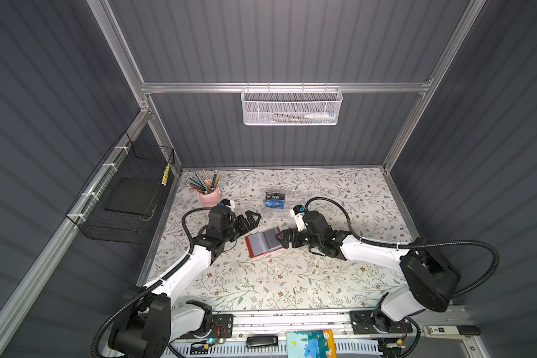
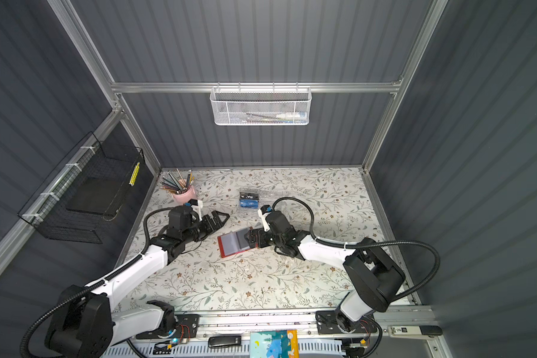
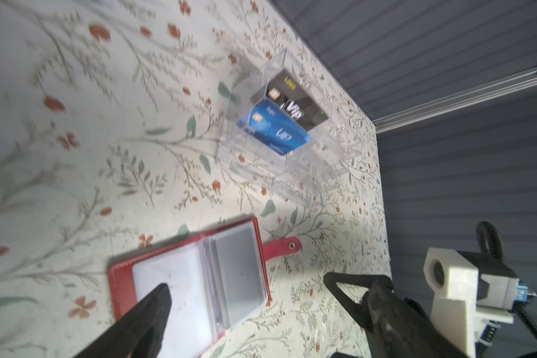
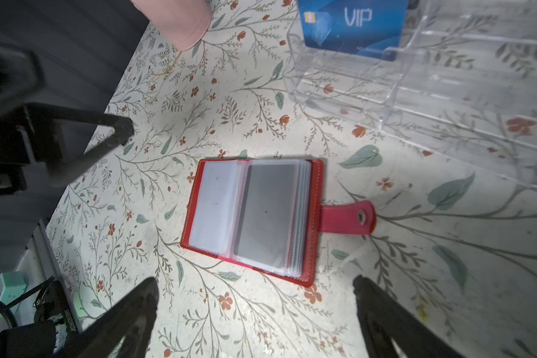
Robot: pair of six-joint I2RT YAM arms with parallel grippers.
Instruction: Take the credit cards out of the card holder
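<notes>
A red card holder (image 4: 317,179) lies spread flat on the table, its clear sleeves facing up and its snap strap (image 4: 346,218) pointing right. No card shows in the sleeves from the right wrist view. Two cards, a black one (image 3: 294,98) and a blue one (image 3: 274,126), stand in a clear plastic rack (image 3: 244,156) behind the holder. My left gripper (image 1: 251,219) is open and empty, above and left of the holder. Over the holder's right side hovers my right gripper (image 1: 284,238), also open with nothing between its fingers.
At the back left stands a pink cup of pencils (image 1: 209,198). A black wire basket (image 1: 110,229) hangs on the left wall, a white mesh basket (image 1: 291,113) on the back wall. The table's front and right areas are clear.
</notes>
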